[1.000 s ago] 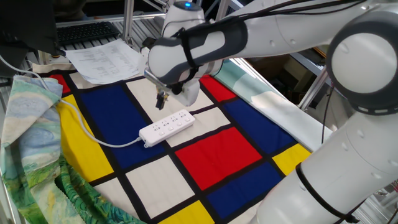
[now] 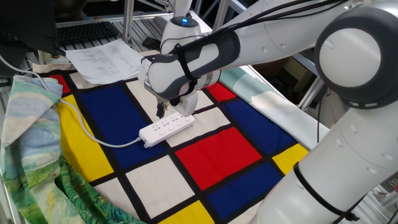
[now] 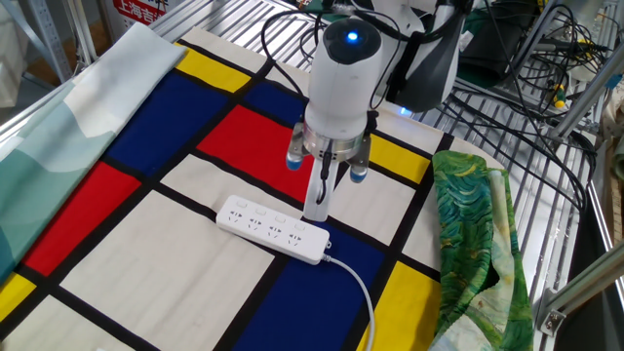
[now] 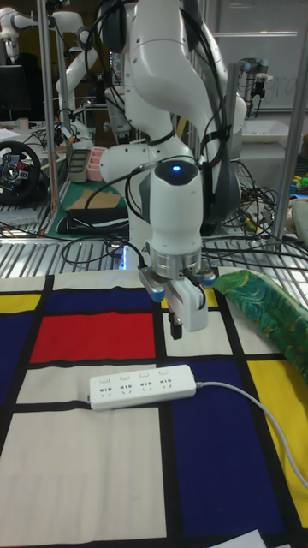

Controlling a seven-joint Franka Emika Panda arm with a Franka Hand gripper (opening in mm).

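A white power strip (image 2: 166,129) with several sockets and switches lies on the patterned cloth, its cord running off one end. My gripper (image 3: 319,190) points down above the cloth, close to the strip in this second exterior view. In the third exterior view the strip (image 4: 142,386) is nearer the camera than the gripper (image 4: 184,319), with a gap between them in the picture. A long white part and a small dark part extend down from the hand. Whether they are fingers or something held is unclear, and how far the gripper is open cannot be made out.
The strip's white cord (image 3: 367,292) curves across the cloth. Bunched green painted fabric (image 3: 470,229) lies along one side, and a pale green fabric strip (image 3: 90,134) along the other. Paper sheets (image 2: 107,61) rest at the far edge. Much of the patterned cloth is bare.
The arm and hand have come down slightly, bringing the dark part under the hand closer to the power strip in the first exterior view. The strip has not moved.
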